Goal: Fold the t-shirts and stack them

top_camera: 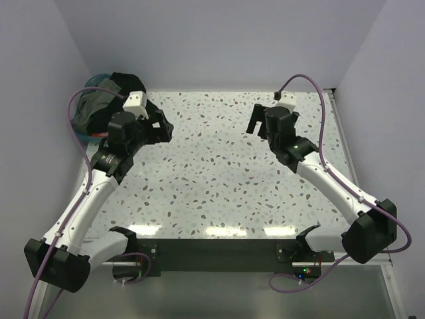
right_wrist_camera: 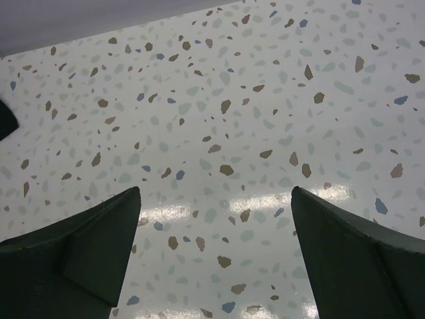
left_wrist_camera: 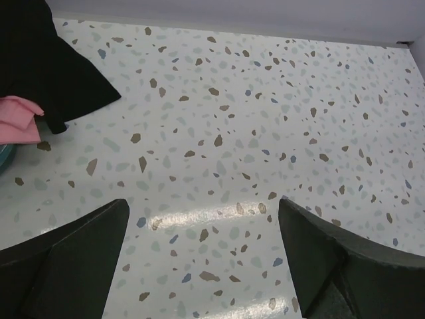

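Observation:
In the top view, a heap of clothing fills a blue basket (top_camera: 84, 138) at the back left. It includes a grey-green cloth (top_camera: 94, 106) and a black cloth (top_camera: 129, 83) hanging over the basket's right side. The left wrist view also has the black cloth (left_wrist_camera: 70, 76), along with a pink cloth (left_wrist_camera: 18, 119) near the rim. My left gripper (top_camera: 166, 127) stands open to the right of the basket, empty. At the right of the table, my right gripper (top_camera: 256, 122) is open too, nothing between its fingers.
The speckled white table (top_camera: 206, 169) is bare between the arms and along its front. Walls close it in at the back and sides. My left forearm partly covers the basket in the top view.

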